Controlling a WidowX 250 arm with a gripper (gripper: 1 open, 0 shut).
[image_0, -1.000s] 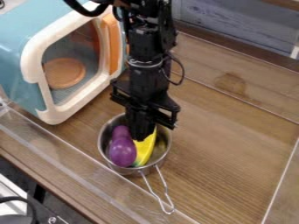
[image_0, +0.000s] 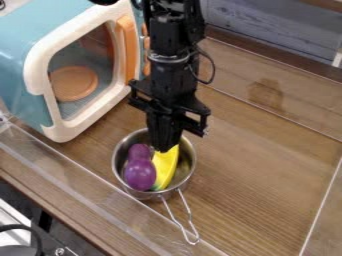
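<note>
My black gripper (image_0: 164, 135) hangs straight down over a metal strainer pot (image_0: 190, 178) with a wire handle, its tip shut just above the contents; nothing shows held. In the pot lie purple round objects (image_0: 139, 174), like eggplant or onion, and a yellow banana-like item (image_0: 166, 164), partly hidden by the gripper.
A light blue toy microwave (image_0: 34, 50) with an open front and an orange disc (image_0: 72, 82) inside stands at the upper left. The wooden counter is clear on the right. A cable lies at the lower left.
My gripper has risen slightly from the pot over the last second. The pot and its contents look unmoved.
</note>
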